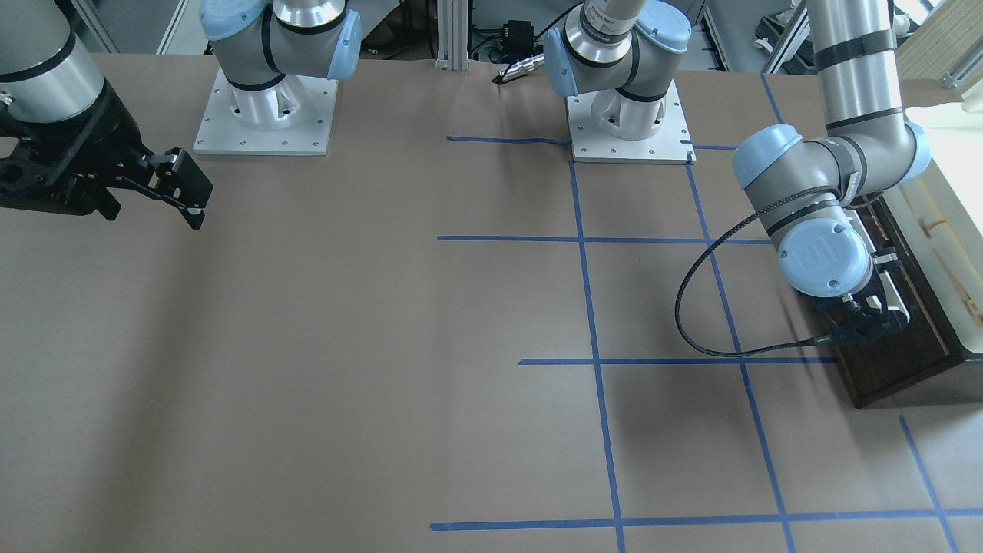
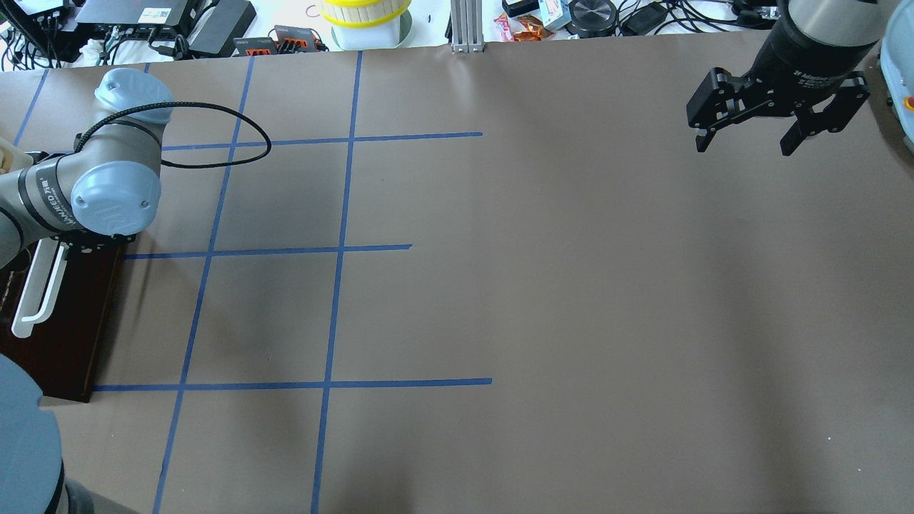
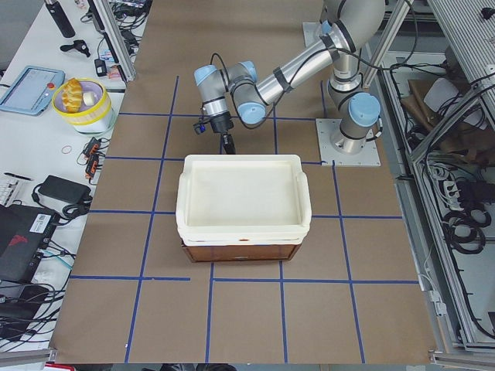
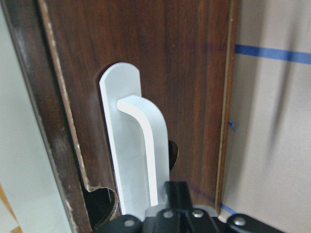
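Note:
A dark wooden box (image 1: 894, 378) with a white tray (image 3: 244, 197) on top stands on the taped floor. Its front drawer panel carries a white handle (image 4: 150, 145), also seen in the top view (image 2: 38, 300). My gripper is at the handle's lower end, its black fingertips close together at the bottom edge of the wrist view. Whether they hold anything is hidden. In the front view the wrist covers much of the panel.
Another arm's black end effector (image 2: 771, 103) hangs over the opposite side of the table. More arm bases stand at the back. The middle of the table is clear.

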